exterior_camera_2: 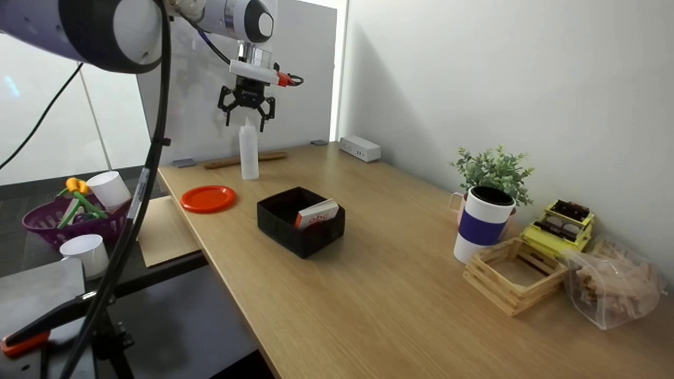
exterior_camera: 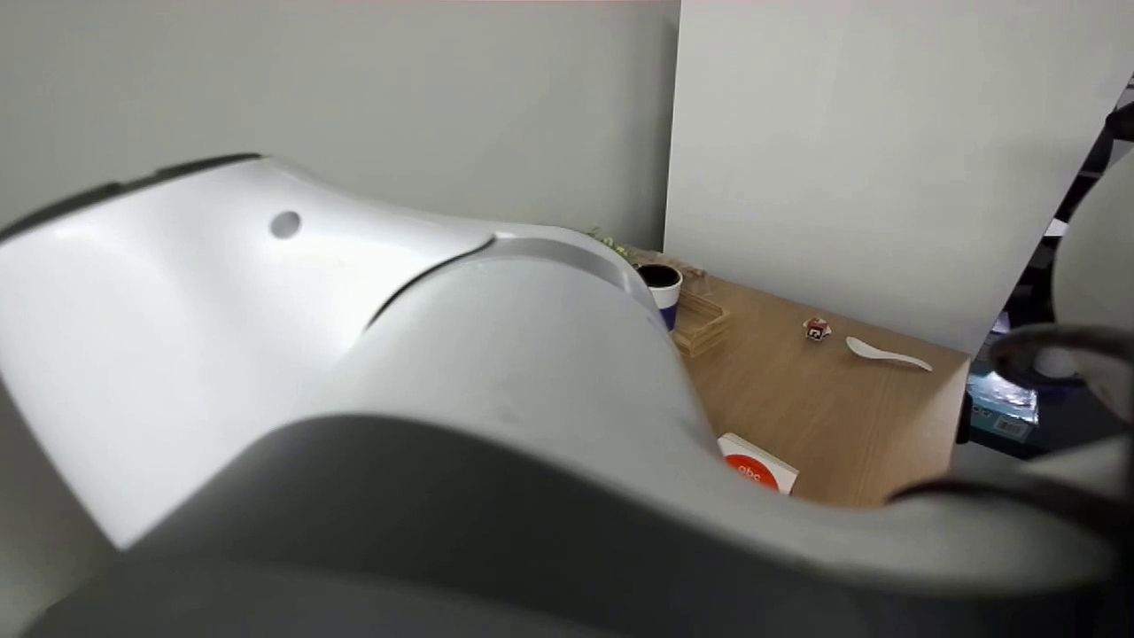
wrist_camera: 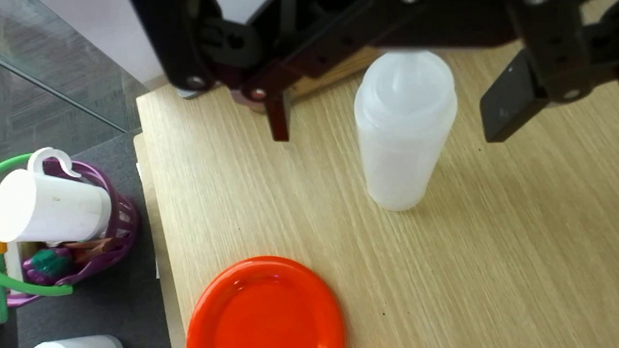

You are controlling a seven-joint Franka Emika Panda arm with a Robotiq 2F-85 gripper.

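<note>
A translucent white squeeze bottle [exterior_camera_2: 249, 153] stands upright near the far end of the wooden table. My gripper [exterior_camera_2: 245, 121] is open over its top, fingers pointing down, one to either side of the nozzle. Seen from the wrist, the bottle [wrist_camera: 403, 145] lies between the two spread fingertips of the gripper, with clear space on both sides and nothing held. In exterior view 1 the arm [exterior_camera: 510, 351] fills much of the picture and hides the bottle; the gripper does not show there.
A red plate [exterior_camera_2: 208, 198] lies near the bottle by the table edge. Nearby stands a black box [exterior_camera_2: 297, 230] holding an abc box [exterior_camera_2: 316, 214]. Behind the bottle is a wooden piece [exterior_camera_2: 273, 156]. A tumbler [exterior_camera_2: 483, 225] and wooden crate [exterior_camera_2: 515, 278] stand by the wall. The table's middle is clear.
</note>
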